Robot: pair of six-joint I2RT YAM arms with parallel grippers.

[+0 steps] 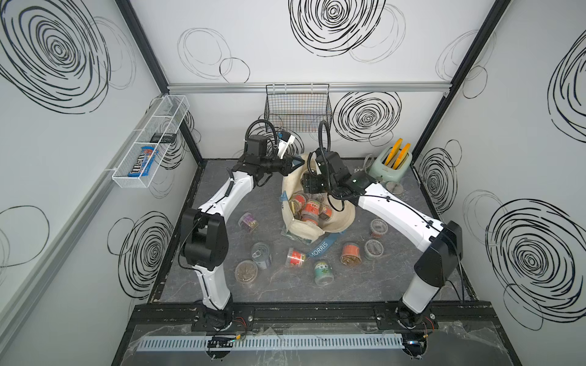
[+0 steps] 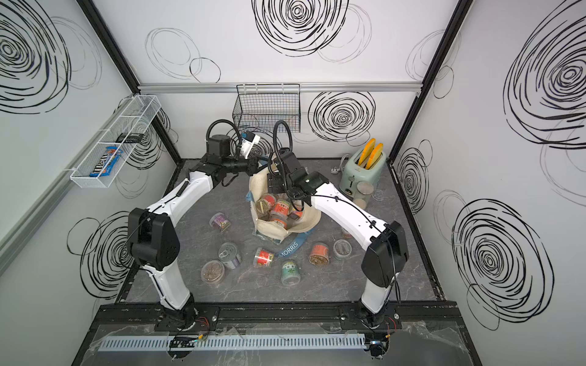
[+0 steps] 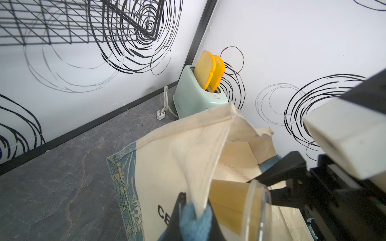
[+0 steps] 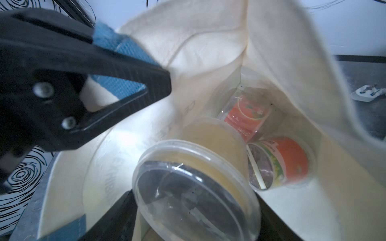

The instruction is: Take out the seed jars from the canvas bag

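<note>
The cream canvas bag (image 1: 293, 225) stands mid-table, holding several red-labelled seed jars (image 1: 310, 209). My left gripper is shut on the bag's upper edge, where blue fabric shows. My right gripper is shut on a clear-lidded jar (image 4: 213, 140) with a pale yellow label and dark contents, held within the bag's mouth above the other jars. Loose jars lie outside on the table, among them a green-labelled one (image 1: 323, 274) and a red-labelled one (image 1: 294, 259).
A mint toaster (image 1: 384, 174) with yellow slices stands at the back right, its plug beside it. A wire basket (image 1: 298, 109) hangs on the back wall, a white rack (image 1: 134, 177) on the left wall. Jars crowd the front and sides of the bag.
</note>
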